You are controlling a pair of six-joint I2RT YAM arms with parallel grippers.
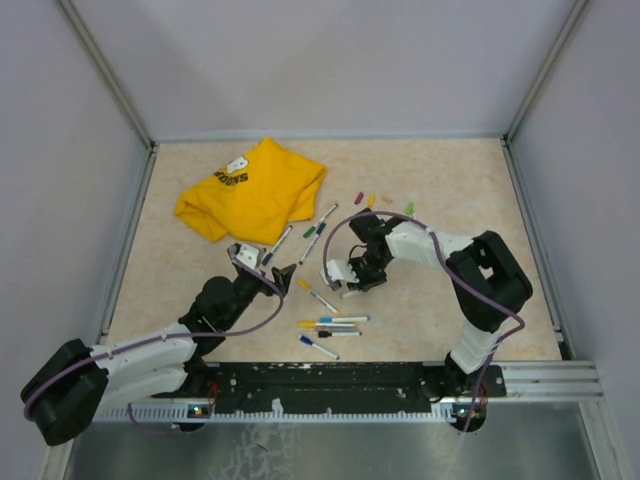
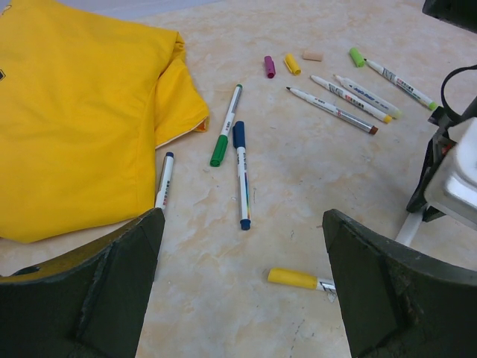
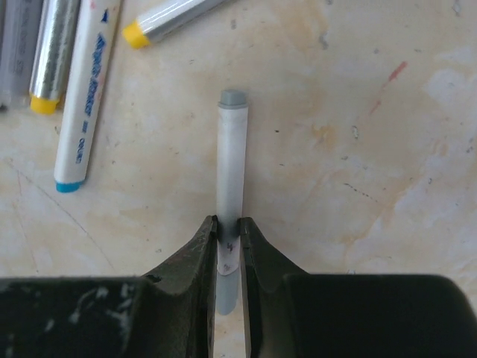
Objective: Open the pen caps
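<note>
My right gripper has its fingers closed against both sides of a white pen [image 3: 232, 149] with grey ends, near its grey cap [image 3: 227, 292]. Part of this pen also shows beneath the right gripper in the top view. Over the left middle of the table, my left gripper [image 1: 283, 278] stands open with nothing between its fingers. A pen with a yellow cap [image 2: 292, 278] lies near its right finger. Loose magenta [image 2: 270, 66], yellow [image 2: 292, 64] and green [image 2: 357, 57] caps lie at the back, close to several pens [image 2: 332, 110].
A yellow cloth [image 1: 255, 190] covers the back left. Pens with blue [image 2: 243, 175] and green [image 2: 226, 125] caps lie beside it. Towards the front, several pens [image 1: 335, 326] lie close together. The table's right side is mostly clear.
</note>
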